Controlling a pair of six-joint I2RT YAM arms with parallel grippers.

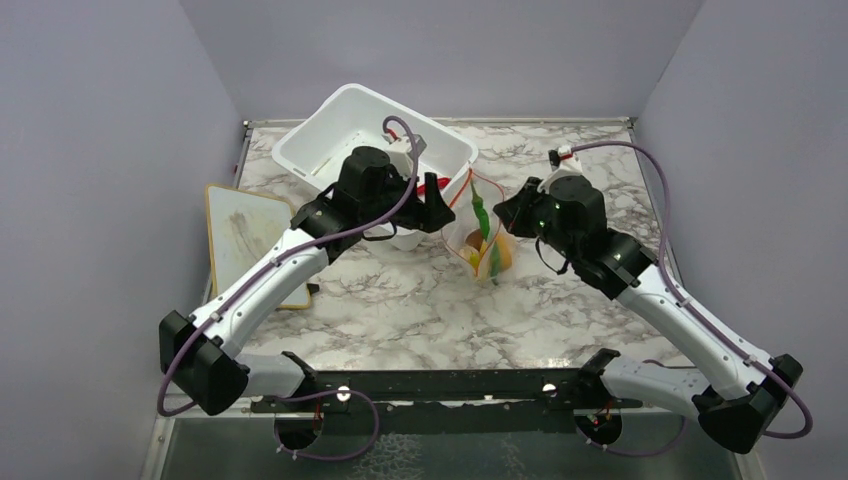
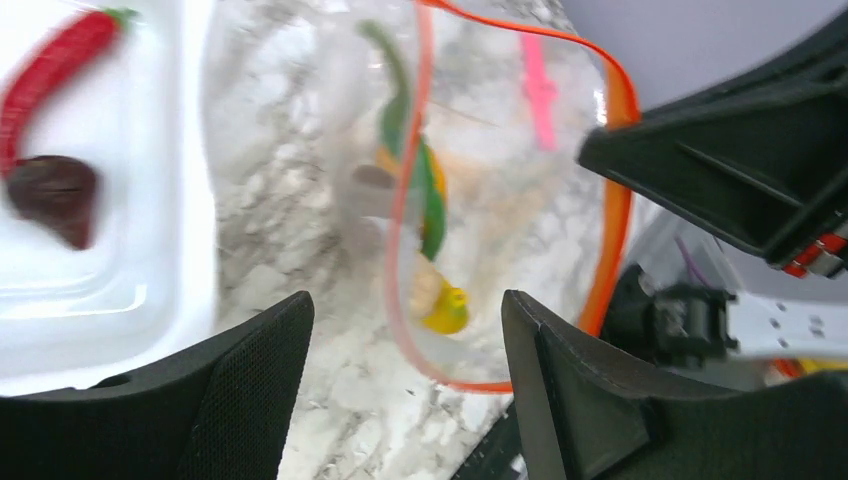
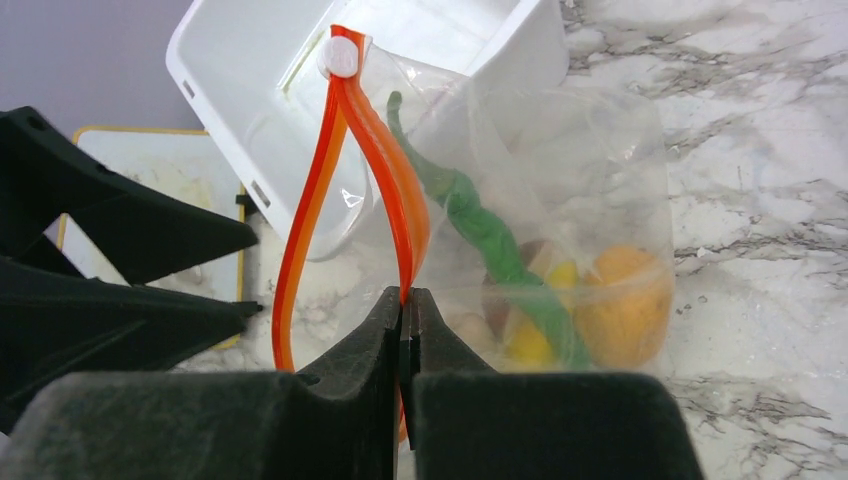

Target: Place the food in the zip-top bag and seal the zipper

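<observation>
A clear zip bag with orange zipper (image 3: 410,230) stands between the grippers, holding a green item (image 3: 470,210), an orange item (image 3: 620,305) and a yellow item (image 3: 535,335). My right gripper is shut on the bag's zipper edge. My left gripper stands open at the bag's mouth, left of it in the top view, with nothing gripped. In the white bin (image 1: 330,120) lie a red chili (image 2: 55,75) and a dark round item (image 2: 52,195), blurred in the left wrist view.
A board with yellow rim (image 1: 245,240) lies at the left of the marble table (image 1: 420,320). The front of the table is clear. Walls stand on three sides.
</observation>
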